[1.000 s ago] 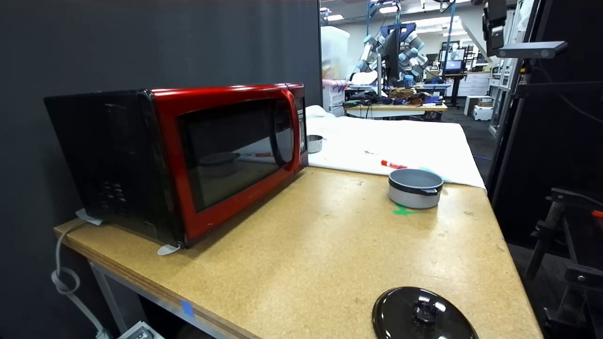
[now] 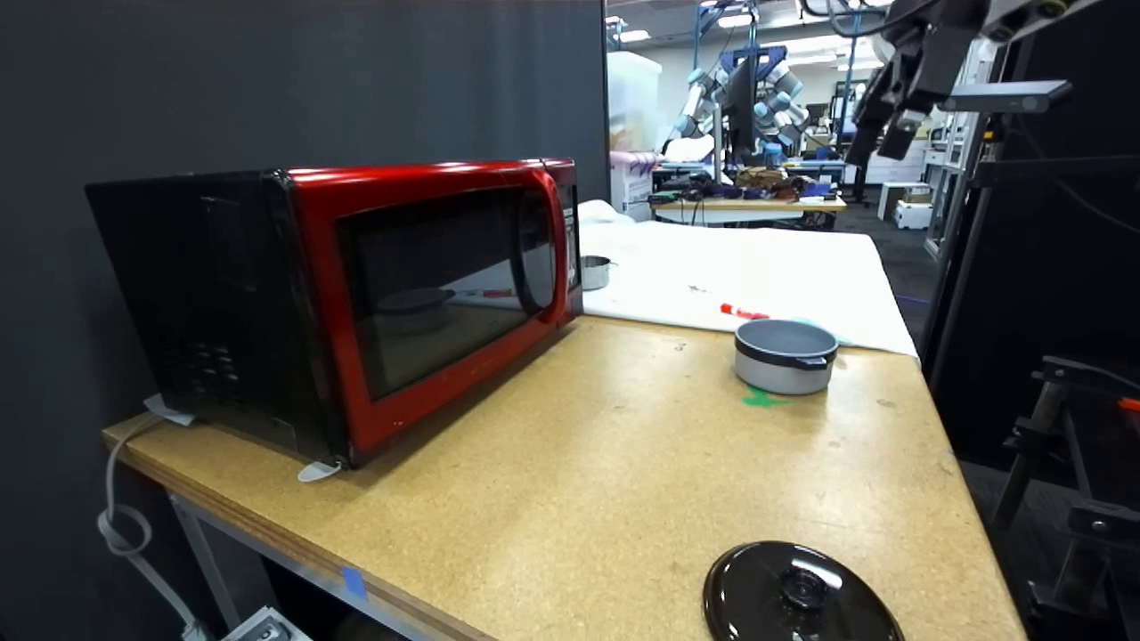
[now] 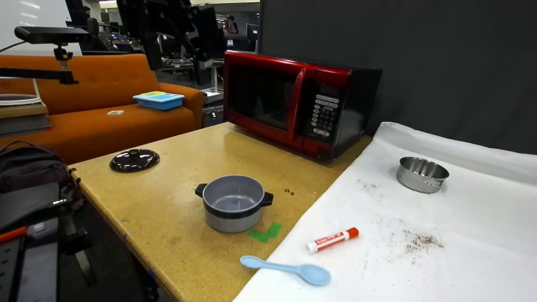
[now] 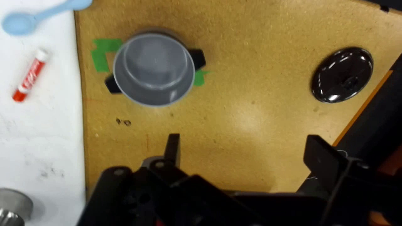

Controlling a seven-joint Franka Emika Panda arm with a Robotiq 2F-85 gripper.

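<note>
My gripper is open and empty, its two dark fingers wide apart above the wooden table. The exterior views show the same gripper (image 2: 878, 144) high over the tabletop, clear of everything on it. A grey pot (image 3: 234, 201) with black handles stands uncovered on the wood, by green tape marks; its inside looks empty. In the wrist view the pot (image 4: 150, 69) appears ahead of the fingertips, left of centre. A glossy black lid (image 4: 343, 75) lies flat, knob up, near the table edge. The red microwave (image 2: 449, 288) stands with its door closed.
White cloth (image 3: 372, 272) covers one side of the table. On it are a red marker (image 3: 333, 239), a steel pan (image 3: 423, 175) and dark crumbs (image 3: 421, 241). A light blue spoon (image 3: 287, 268) straddles the cloth's edge. Bare wood separates pot, lid and microwave.
In exterior view 1 my gripper has come further into view, lower and to the left, with both fingers now visible. Pot, lid and microwave have not moved.
</note>
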